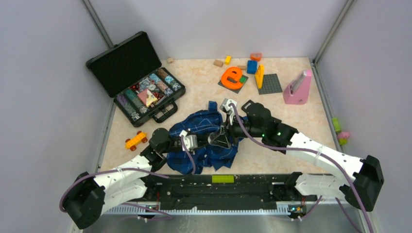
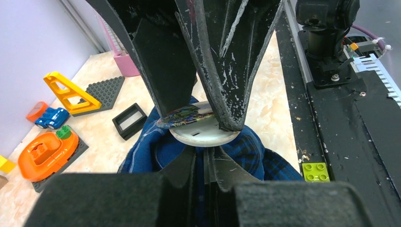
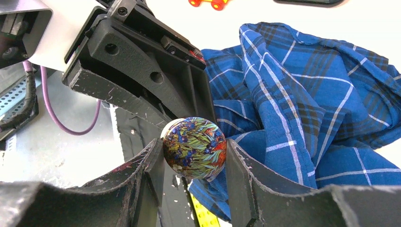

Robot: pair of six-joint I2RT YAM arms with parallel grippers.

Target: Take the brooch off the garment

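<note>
A blue plaid garment (image 1: 194, 120) lies bunched in the middle of the table, below both grippers. The round brooch (image 3: 195, 147) shows a glossy, many-coloured face in the right wrist view, with my right gripper shut on its opposite edges. In the left wrist view, a white disc (image 2: 205, 133) sits just under the tilted coloured face (image 2: 187, 116). Tips of my left gripper are shut at the disc's lower edge and seem to hold it; their exact grip is hidden. Blue cloth shows behind them. Whether a pin joins brooch and cloth cannot be seen.
Both grippers meet closely over the garment. An open black case (image 1: 150, 94) stands at the back left, beside an orange toy car (image 1: 136, 141). Toy parts and a pink stand (image 1: 298, 88) are at the back and right. The table right of the garment is otherwise clear.
</note>
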